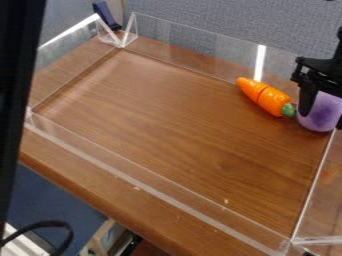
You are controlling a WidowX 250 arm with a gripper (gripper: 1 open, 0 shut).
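A black gripper (310,82) reaches in from the right edge, its fingers pointing down at the top of a purple eggplant-like toy (321,114) near the right wall. Whether the fingers are open or touching the toy is unclear. An orange carrot toy (265,96) with a green tip lies just left of the purple one.
Clear acrylic walls (174,200) surround the wooden surface (160,130), whose middle and left are empty. A dark vertical post fills the left edge, and a black cable lies at lower left outside the tray.
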